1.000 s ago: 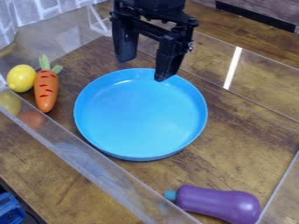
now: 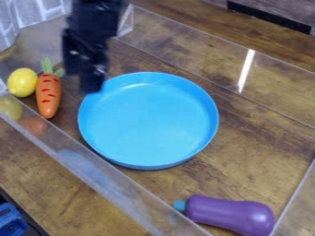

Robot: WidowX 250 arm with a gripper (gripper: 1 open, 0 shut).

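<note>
My black gripper [image 2: 88,64] is motion-blurred at the upper left, open, hanging above the area between the orange toy carrot [image 2: 48,92] and the blue round plate [image 2: 147,120]. The carrot lies upright in the view with its green top toward the back, left of the plate. A yellow lemon [image 2: 21,81] lies beside it at the far left. A purple toy eggplant [image 2: 234,214] lies at the lower right, apart from the plate. The plate is empty.
Clear acrylic walls [image 2: 87,171] border the wooden work surface [image 2: 252,134]. The wood right of the plate is clear. A blue object [image 2: 7,221] sits outside the wall at the lower left.
My gripper has moved left, from over the plate toward the carrot and lemon. The objects on the table have not moved.
</note>
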